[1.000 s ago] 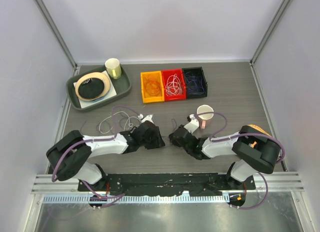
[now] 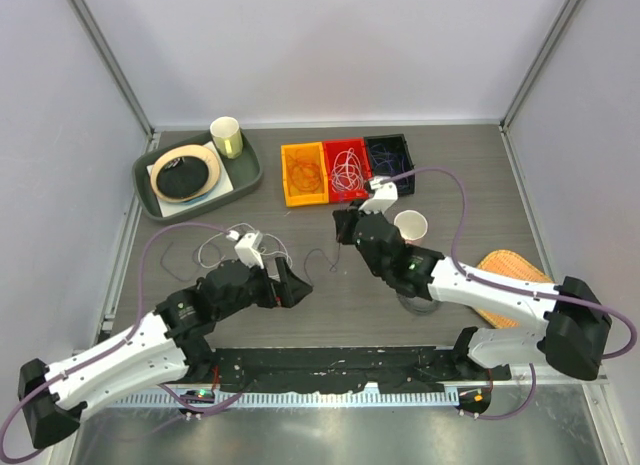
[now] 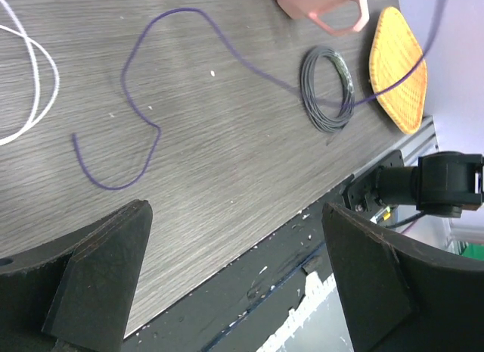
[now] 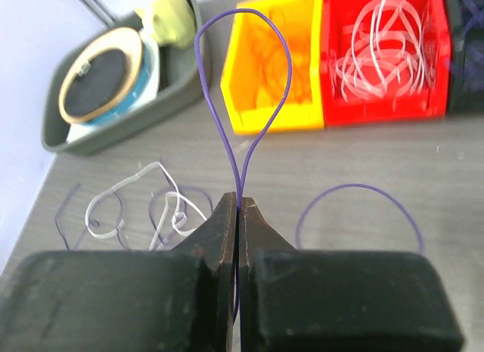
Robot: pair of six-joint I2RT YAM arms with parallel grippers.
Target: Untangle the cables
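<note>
My right gripper is shut on a purple cable [image 4: 202,53], which rises from its fingertips in a narrow loop. In the top view, that right gripper [image 2: 346,223] stands in front of the red bin. A purple stretch [image 2: 310,253] lies on the table below it; the left wrist view shows the purple cable [image 3: 130,95] curving to a free end. White cable [image 2: 215,243] lies in loops at left, with more purple cable [image 4: 59,216] around it. Open and empty, my left gripper [image 2: 285,283] is to the right of the white loops.
Orange [image 2: 304,175], red [image 2: 349,196] and black [image 2: 405,150] bins stand at the back; cables lie in them. A green tray [image 2: 245,180] is back left. At right are a pink-white cup [image 2: 410,225], a dark cable coil [image 3: 310,87] and a woven mat [image 2: 510,266].
The left fingers have opened, and the left gripper has drawn back left and toward the front. My right gripper has lifted with the purple cable and moved toward the bins.
</note>
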